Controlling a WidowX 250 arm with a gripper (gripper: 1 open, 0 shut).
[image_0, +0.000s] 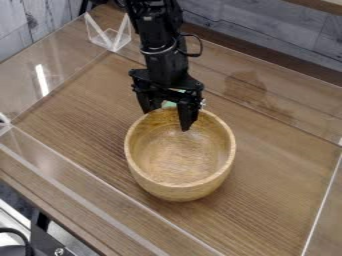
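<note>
A large empty tan bowl (181, 165) sits on the wooden table. My black gripper (167, 112) hangs over the bowl's back rim, its fingers apart, one toward the left of the rim and one toward the right. A small pale green object (171, 104) lies just behind the bowl, partly hidden by the gripper; whether anything touches it I cannot tell.
Bare table (274, 185) lies free to the right and left of the bowl. A white edge runs along the lower right, and a dark cable is at the bottom left corner.
</note>
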